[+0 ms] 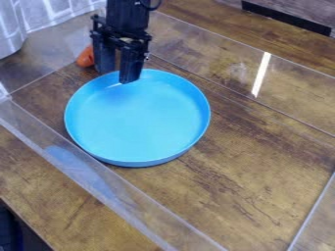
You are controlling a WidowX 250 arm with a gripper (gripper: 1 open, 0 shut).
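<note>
My dark gripper [118, 61] hangs over the back rim of a large blue plate [136, 118], at the top centre-left. An orange object [85, 57], perhaps a carrot, lies just left of the gripper, partly behind it. The gripper's fingers point downward; whether they hold anything is not clear.
Clear plastic walls [66, 167] run along the left. A white crumpled object [20, 25] sits at the top left. The wooden table [249, 167] is free to the right of and in front of the plate.
</note>
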